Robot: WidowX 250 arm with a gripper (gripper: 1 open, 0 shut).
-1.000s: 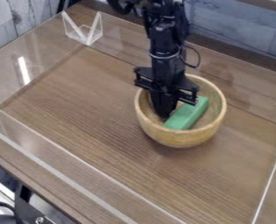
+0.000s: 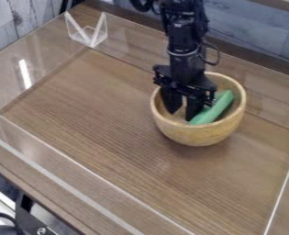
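My black gripper [image 2: 183,92] reaches down from the top into a tan bowl [image 2: 195,133] right of the table's middle. Its lower end is inside the bowl, at the left of a green long object [image 2: 213,109] that lies tilted there. The fingertips are dark and partly hidden, so I cannot tell whether they are open or shut, or on anything.
The wooden table [image 2: 85,119] is clear to the left and in front of the bowl. A small white wire-like piece [image 2: 88,29] stands at the back left.
The bowl has shifted back and a little right with my gripper in it. The green object now sits higher and further right in the view.
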